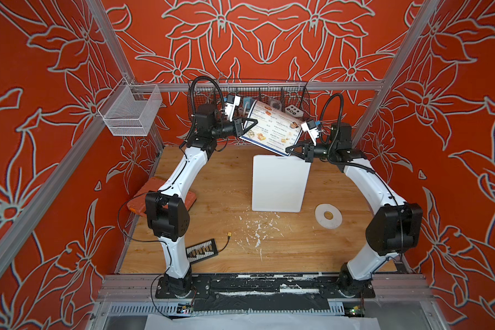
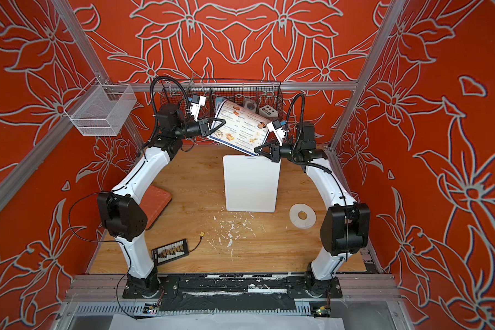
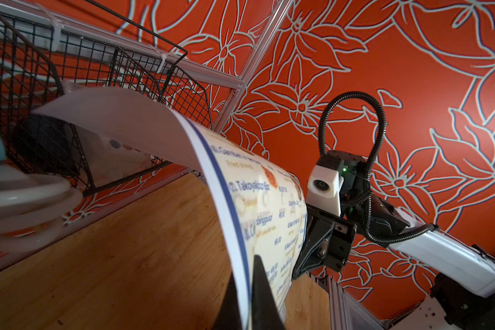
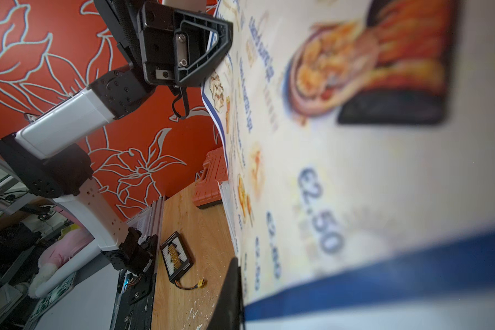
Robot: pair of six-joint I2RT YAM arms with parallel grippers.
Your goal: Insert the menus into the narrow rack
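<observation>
A cream menu (image 1: 272,127) with blue borders and food pictures hangs tilted between my two grippers, its face toward the front. On its left edge my left gripper (image 1: 255,120) is shut; in the left wrist view the sheet runs between the fingers and bows away from them. My right gripper (image 1: 287,149) is shut at the lower right corner, where the right wrist view shows the menu filling the right side beside a dark finger (image 4: 231,299). Just below the menu, a white rectangular panel-like rack (image 1: 279,184) is on the table, its top edge close under the menu's lower corner.
Behind the menu, a black wire basket (image 1: 203,99) hangs on the rail with various items inside. A white ring (image 1: 328,216) lies right of the rack, an orange case (image 1: 143,204) at left, a black connector board (image 1: 201,250) near the front. White flakes litter the front middle.
</observation>
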